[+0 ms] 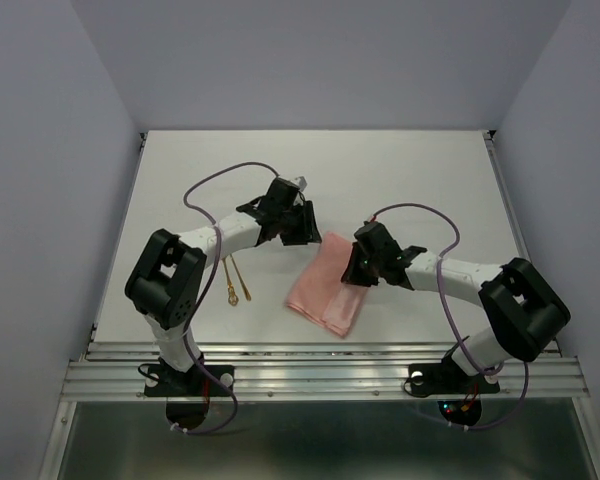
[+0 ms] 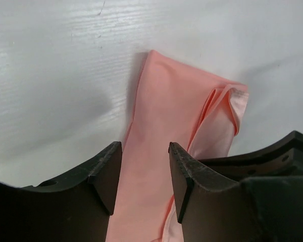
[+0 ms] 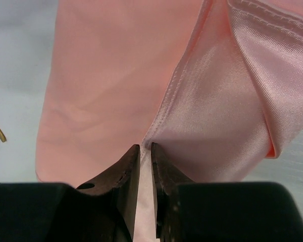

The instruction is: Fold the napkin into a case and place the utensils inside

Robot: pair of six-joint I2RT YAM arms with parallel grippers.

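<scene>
The pink napkin (image 1: 325, 280) lies folded over itself on the table, its turned-over flap (image 3: 212, 111) running lengthwise along the right side. Above the napkin's far left edge, my left gripper (image 1: 315, 238) is open, and cloth shows between its spread fingers (image 2: 108, 174). My right gripper (image 1: 348, 283) hangs over the right part of the napkin. It is open by a narrow gap, fingertips at the flap's seam; whether they touch the cloth I cannot tell. Two gold utensils (image 1: 231, 290) lie left of the napkin, partly hidden by the left arm in the top view.
The white table (image 1: 410, 170) is bare at the back and the right. A metal rail (image 1: 310, 372) runs along its front edge. In the left wrist view the right gripper's dark body reaches in close from the right.
</scene>
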